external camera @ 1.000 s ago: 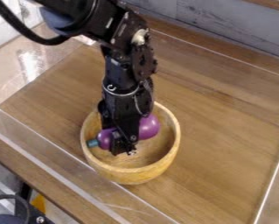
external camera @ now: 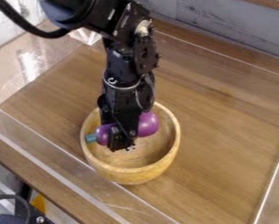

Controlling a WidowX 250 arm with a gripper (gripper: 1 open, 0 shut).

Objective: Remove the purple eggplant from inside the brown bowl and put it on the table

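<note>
The purple eggplant (external camera: 149, 124) lies inside the brown bowl (external camera: 139, 174), its rounded end to the right and its teal stem end to the left. My black gripper (external camera: 125, 145) points down into the bowl, its fingers at the eggplant's middle. They hide that part of the eggplant, but they are pressed against it. The bowl stands upright on the wooden table.
Bare wooden table (external camera: 219, 107) lies to the right of the bowl and behind it. A pale wall (external camera: 228, 24) bounds the back. Close to the bowl's left runs the table's front-left edge strip (external camera: 62, 171).
My gripper has shifted very slightly within the bowl, with its fingers a little higher. The bowl looks the same as before, but the eggplant has risen slightly with my gripper.
</note>
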